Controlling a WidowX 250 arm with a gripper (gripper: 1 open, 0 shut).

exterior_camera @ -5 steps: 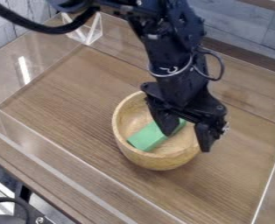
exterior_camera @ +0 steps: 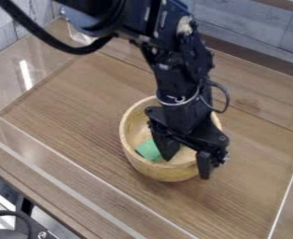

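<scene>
The black robot gripper (exterior_camera: 187, 149) reaches down from the top into a light wooden bowl (exterior_camera: 134, 137) in the middle of the view, its fingers apart over the bowl's right part. A green object (exterior_camera: 148, 147) lies in the bowl, mostly hidden behind the gripper; whether the fingers touch it cannot be seen.
The wooden table (exterior_camera: 75, 112) is bare to the left, right and front of the bowl. A grey wooden wall (exterior_camera: 255, 42) runs along the back right. A black cable lies at the lower left corner.
The gripper has moved down and a little left into the bowl, now covering more of the green object.
</scene>
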